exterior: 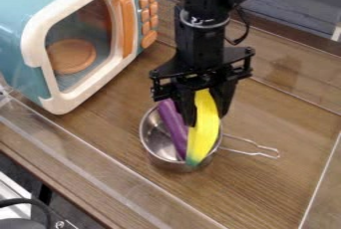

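Observation:
My black gripper (202, 86) is shut on a yellow banana (204, 128), holding it upright over a small metal pot (159, 145). The banana's green tip hangs low at the pot. A purple eggplant (172, 123) leans inside the pot, partly behind the banana. The pot's wire handle sticks out to the right.
A light blue toy microwave (30, 29) with its round tray stands at the upper left. The wooden counter (266, 193) is clear to the right. A dark cable and a white object lie at the lower left corner.

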